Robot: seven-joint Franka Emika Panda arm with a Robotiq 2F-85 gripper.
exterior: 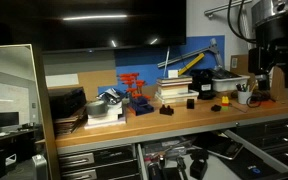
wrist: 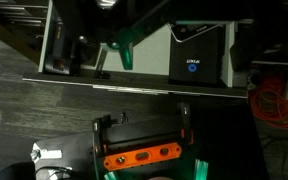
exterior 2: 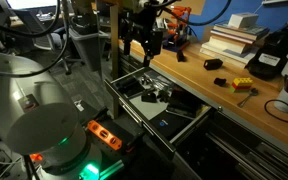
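In exterior view 1 my gripper [exterior: 278, 88] hangs at the upper right, its dark fingers pointing down and spread apart. Exterior view 2 shows the gripper [exterior 2: 142, 50] above the open drawer [exterior 2: 189, 127], open and with nothing seen between its fingers. Tools and dark items fill part of that drawer, which also appears pulled out below the bench in exterior view 1. Seen from the wrist, a black box [wrist: 197, 58] with a round blue mark lies in the drawer. The top of the wrist view is dark, and fingertips are hard to make out.
Along the wooden bench [exterior: 134, 128] stand stacked books [exterior: 172, 90], a white cup of pens and red T-handle hex keys in a blue holder. A yellow-and-red block [exterior 2: 241, 84] sits near the bench edge. An orange level [wrist: 142, 157] is by the robot's base.
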